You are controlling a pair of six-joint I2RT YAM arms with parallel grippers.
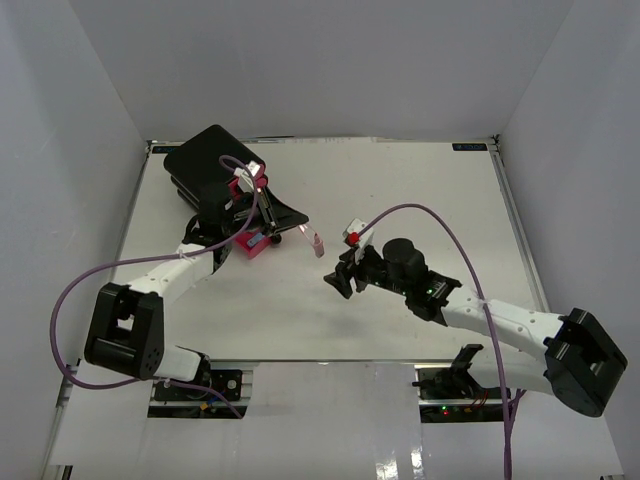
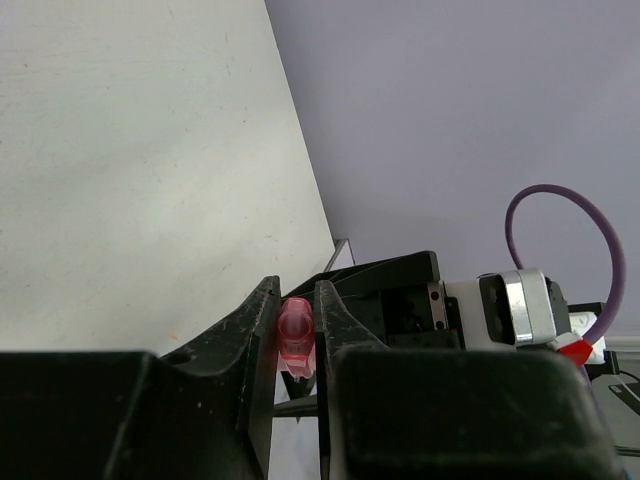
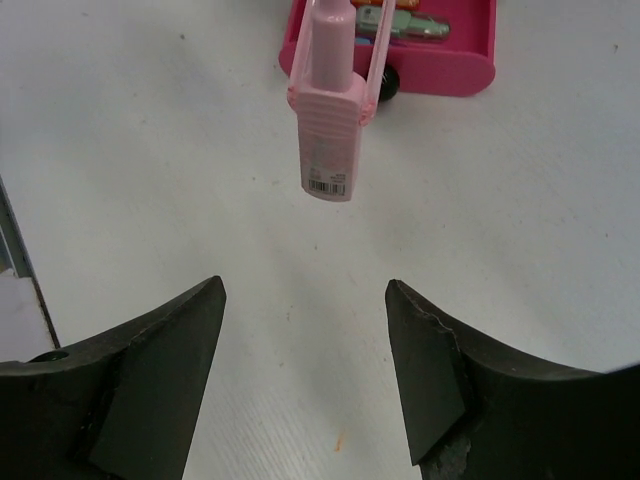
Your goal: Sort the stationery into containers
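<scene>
My left gripper (image 1: 290, 220) is shut on a pink stationery item, whose lower body (image 3: 328, 150) hangs out over the white table, as the right wrist view shows. Below and right of it, my right gripper (image 1: 345, 275) stands open, its fingers apart with only bare table between them. Left of the pink item is a pink container (image 3: 450, 72) holding a green item (image 3: 420, 27) and an orange one, largely hidden under the left arm in the top view.
A black case (image 1: 210, 150) stands at the back left, the pink container being its pulled-out drawer. The middle, right and front of the table (image 1: 420, 170) are clear apart from the arms.
</scene>
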